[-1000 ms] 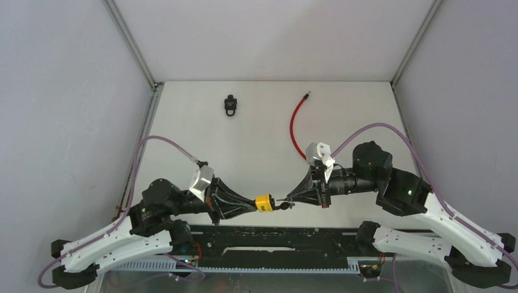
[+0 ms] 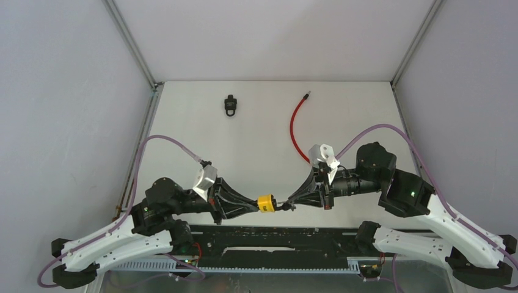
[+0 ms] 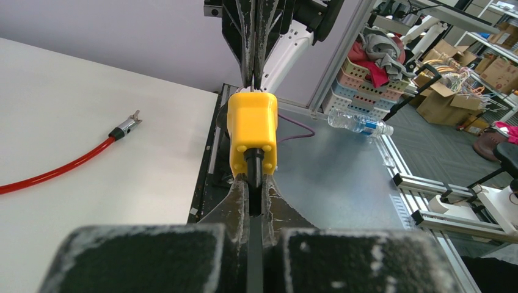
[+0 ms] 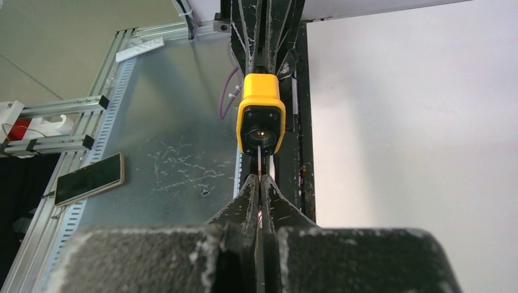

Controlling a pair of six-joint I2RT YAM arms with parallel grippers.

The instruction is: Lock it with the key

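A yellow lock (image 2: 265, 203) hangs above the table's front edge. My left gripper is shut on the black stem (image 3: 254, 165) at its back. Facing it, my right gripper is shut on a thin key (image 4: 259, 160), its blade pointing at the keyhole in the lock's black face (image 4: 261, 129). In the right wrist view the blade's tip reaches the lower part of the keyhole; I cannot tell whether it is inside. From above, a dark piece (image 2: 286, 206) sits beside the key, close to the right fingertips.
A red cable (image 2: 293, 125) with a metal plug lies on the white table, partly behind the right arm. Farther back rests a small black padlock-shaped item (image 2: 230, 105). Between them the tabletop (image 2: 259, 140) is bare.
Earlier, the right arm moved a little to the right.
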